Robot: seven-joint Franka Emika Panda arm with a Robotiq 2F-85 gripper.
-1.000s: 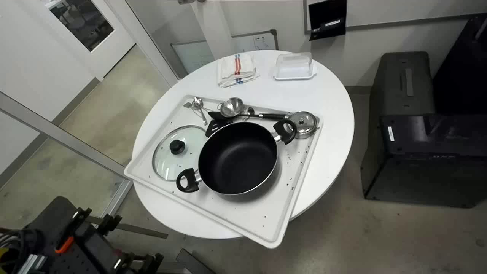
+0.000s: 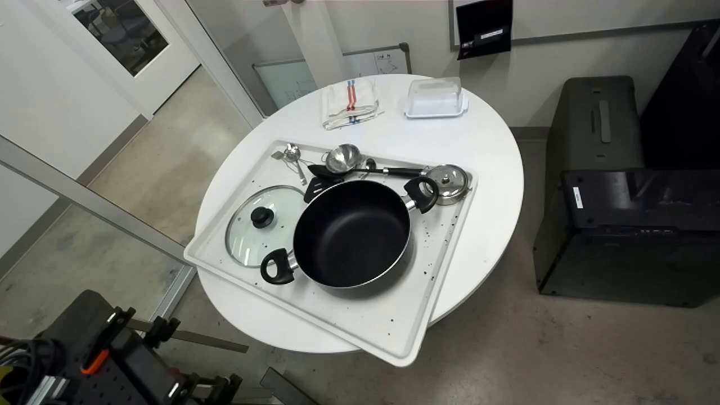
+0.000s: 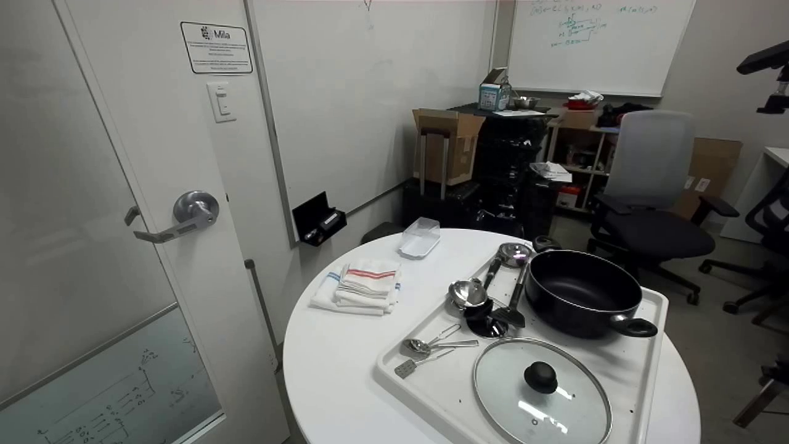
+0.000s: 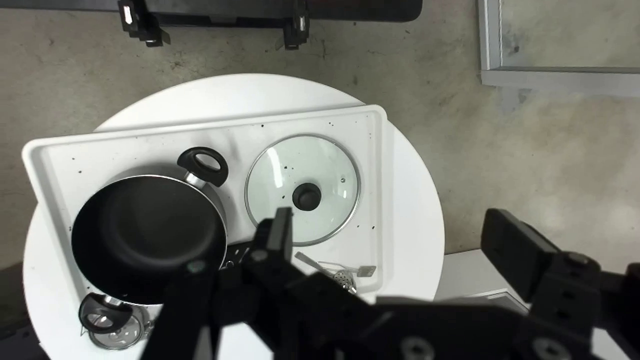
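My gripper is open in the wrist view, its two dark fingers wide apart with nothing held between them. It hangs above the table, and neither exterior view includes it. A black two-handled pot [image 2: 352, 233] rests without a cover on the white tray [image 2: 324, 317]. Beside it lies a round glass lid [image 4: 327, 168] with a black knob [image 4: 306, 197], flat on the tray. In the wrist view, the left finger's tip overlaps the lid's lower edge in the picture; the height between them cannot be judged.
Metal and black utensils [image 3: 473, 296] and a small lidded metal pot [image 2: 448, 182] crowd one side of the tray. On the bare tabletop stand a folded striped towel [image 3: 362, 286] and a clear-topped white container [image 2: 435, 99]. One tray corner overhangs the round table [image 2: 496, 175].
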